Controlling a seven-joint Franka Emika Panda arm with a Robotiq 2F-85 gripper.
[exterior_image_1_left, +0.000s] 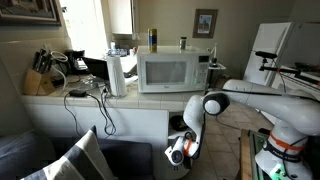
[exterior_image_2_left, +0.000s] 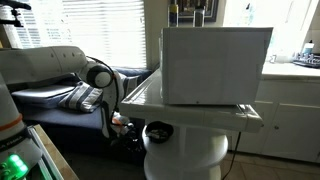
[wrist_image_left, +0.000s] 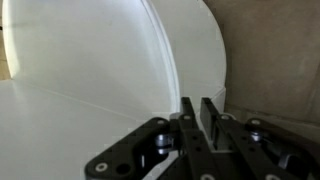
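A large white curved panel with a raised edge (wrist_image_left: 165, 50) fills the left of the wrist view. Behind it lies a rounded white surface (wrist_image_left: 205, 55). My gripper is part open, with a narrow gap between its dark fingers. Its left fingertip is right by the panel's lower edge; whether they touch is unclear. In exterior view 1 the gripper (exterior_image_1_left: 184, 153) is low near the floor, beside the large white rounded base under the counter. Exterior view 2 shows the arm (exterior_image_2_left: 100, 76) reaching down behind the counter's end, its gripper small and dark there.
A white microwave (exterior_image_1_left: 175, 72) stands on the counter (exterior_image_1_left: 60, 100). Under the counter in exterior view 2 are a black pan (exterior_image_2_left: 158, 131) and a white rounded base (exterior_image_2_left: 185, 158). A dark sofa (exterior_image_1_left: 120, 158) lies left of the arm. Tiled floor (exterior_image_1_left: 225, 150) is open to the right.
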